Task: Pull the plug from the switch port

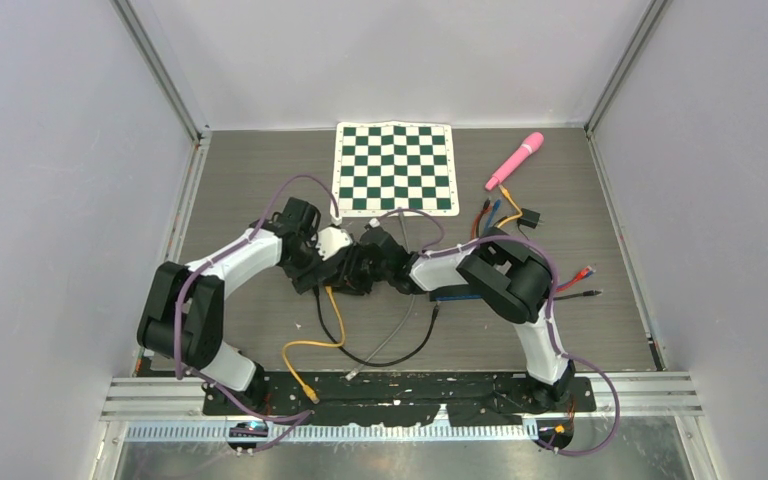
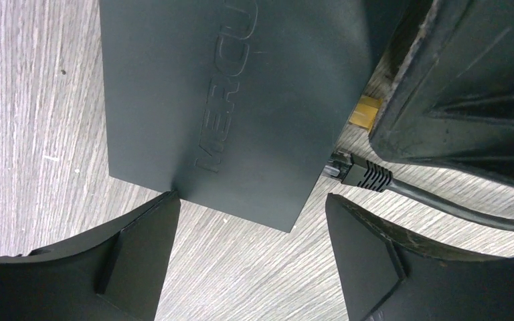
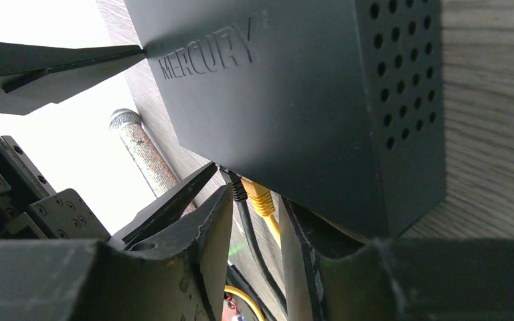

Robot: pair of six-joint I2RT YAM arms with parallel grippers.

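The dark MERCURY switch has a black plug and a yellow plug at one side, also visible below its edge in the right wrist view, the yellow one (image 3: 260,197) beside the black. My left gripper is part open over the switch, with the switch's corner region between its fingertips. My right gripper is low at the port side, its fingers apart around the cables, the yellow plug showing between them; whether it touches them I cannot tell. In the top view both grippers meet over the switch, mostly hiding it.
A checkered board (image 1: 394,160) lies behind, with a pink object (image 1: 513,163) to its right. Loose cables (image 1: 577,280) lie at the right; yellow, black and grey cables run toward the front edge. Bare table is free at back left.
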